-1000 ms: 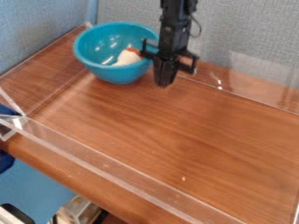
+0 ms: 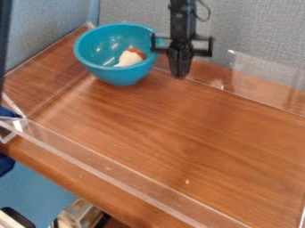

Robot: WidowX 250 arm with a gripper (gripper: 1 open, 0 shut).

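A teal bowl [image 2: 102,67] sits at the back left of the wooden table, holding a pale object with an orange-brown part [image 2: 130,59]. My black gripper [image 2: 179,69] hangs just right of the bowl's rim, fingers pointing down; they look shut, with nothing visible between them.
The wooden table [image 2: 179,151] is clear across the middle and front. Clear low walls edge it, with a grey padded wall [image 2: 262,31] behind. Blue and metal items lie beyond the lower-left edge.
The gripper was a little further left a second ago. The bowl looks unchanged.
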